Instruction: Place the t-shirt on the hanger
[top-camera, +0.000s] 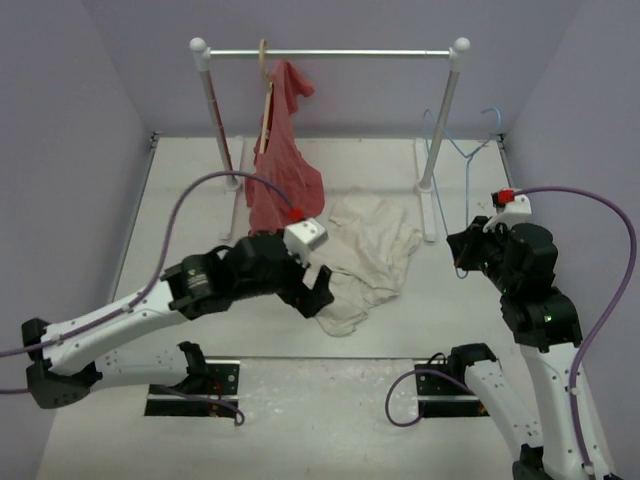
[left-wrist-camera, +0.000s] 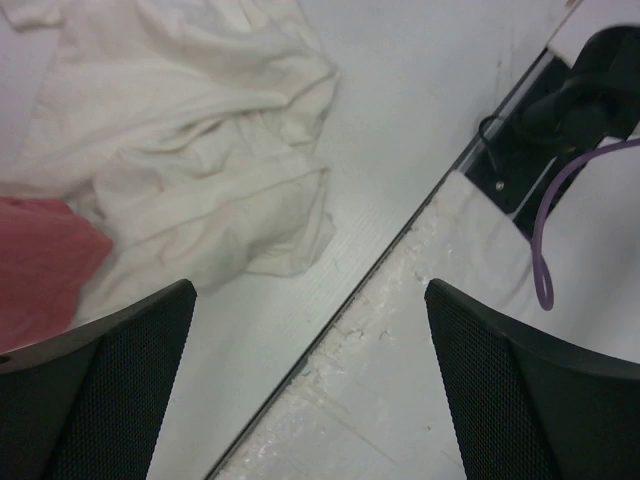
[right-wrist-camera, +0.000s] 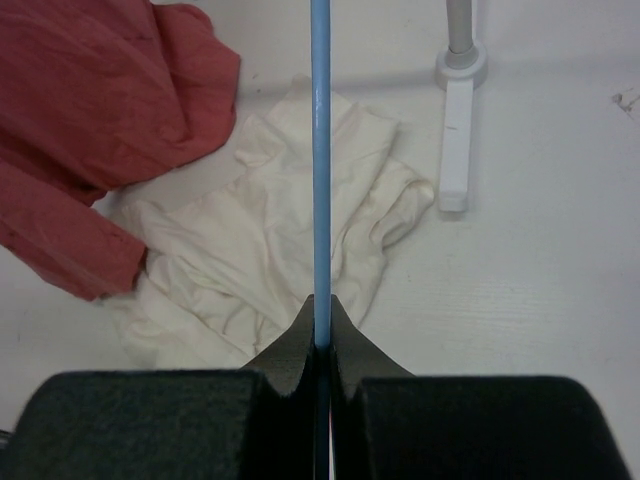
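A crumpled cream t-shirt (top-camera: 372, 245) lies on the white board, and it also shows in the left wrist view as folded cloth (left-wrist-camera: 215, 150). My left gripper (top-camera: 318, 290) hovers over its lower left part; its fingers (left-wrist-camera: 125, 385) are spread wide apart with nothing between them. On the right, my right gripper (top-camera: 458, 252) is shut on a thin blue wire hanger (top-camera: 467, 190), held up off the board. A straight blue bar of that hanger (right-wrist-camera: 321, 170) runs between the closed fingertips in the right wrist view.
A white rack (top-camera: 330, 53) stands at the back. From its left end a red garment (top-camera: 285, 165) hangs on a wooden hanger (top-camera: 266, 115), its lower part close to the cream t-shirt. The board's right side is mostly bare.
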